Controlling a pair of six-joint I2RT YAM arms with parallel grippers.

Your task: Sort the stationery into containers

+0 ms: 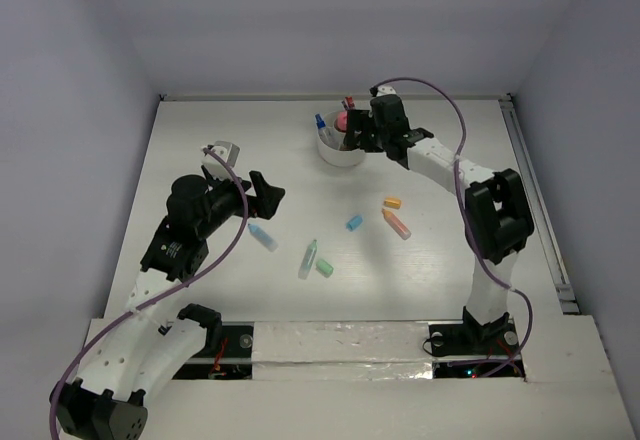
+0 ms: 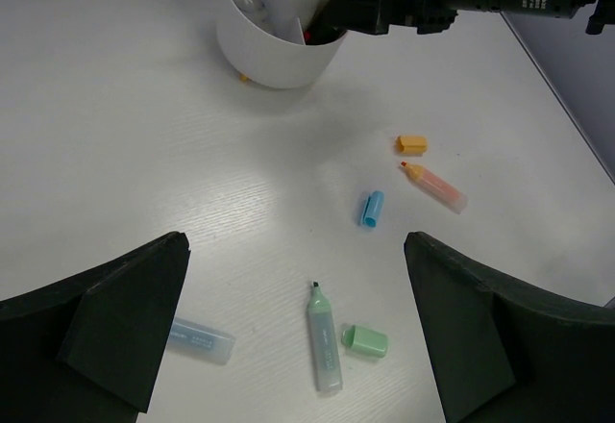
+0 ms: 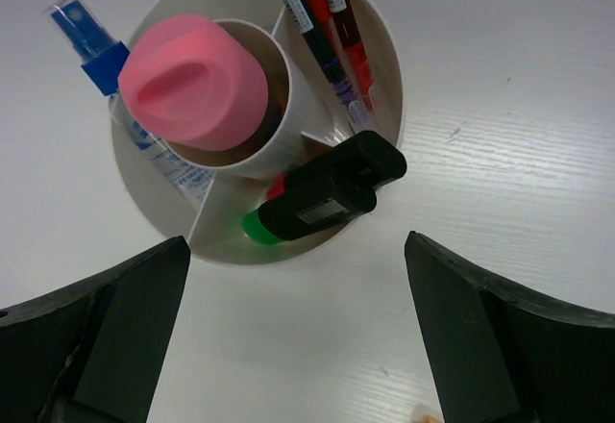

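A white divided round container (image 1: 341,157) at the back holds a pink object (image 3: 192,82), a blue-capped spray bottle (image 3: 101,58), pens (image 3: 317,29) and dark markers (image 3: 317,207). My open right gripper (image 1: 361,131) is over the container's near right part, nothing visibly held. My open left gripper (image 1: 264,195) is over the left of the table. Loose below are a blue marker (image 2: 200,341), a green marker (image 2: 325,341), a green cap (image 2: 365,341), a blue cap (image 2: 372,210), an orange marker (image 2: 437,187) and a yellow cap (image 2: 411,144).
The white table (image 1: 200,130) has free room at the back left and between the loose pieces and the container. Walls border it at the back and sides, with a metal rail (image 1: 535,210) along the right edge.
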